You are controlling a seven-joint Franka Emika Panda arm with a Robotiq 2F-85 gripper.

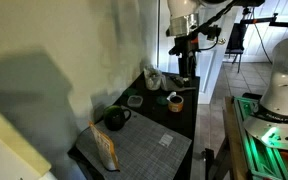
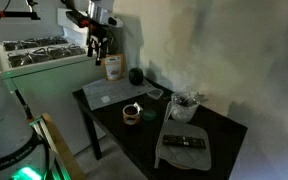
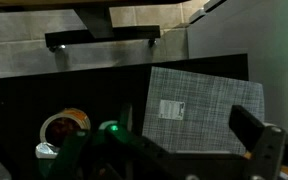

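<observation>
My gripper (image 1: 184, 70) hangs high above the black table, open and with nothing between its fingers. In the wrist view its dark fingers (image 3: 246, 125) reach in over a grey mat (image 3: 209, 105). A small pale square (image 3: 171, 109) lies on that mat. To the left stands a round cup-like container (image 3: 64, 128) with a tan rim; exterior view 2 shows the same container (image 2: 131, 114) near the table's front edge. Against the wall side are a black mug (image 1: 116, 117) and an upright tan-and-white bag (image 1: 106, 148).
A grey quilted cloth pad lies under a black remote-like object (image 2: 183, 142), with a clear plastic-wrapped bundle (image 2: 186, 101) at its far end. Beside the container sits a small green item (image 2: 149, 117). A clear dish (image 2: 155, 94) is nearby. A stove (image 2: 44, 58) stands beyond the table.
</observation>
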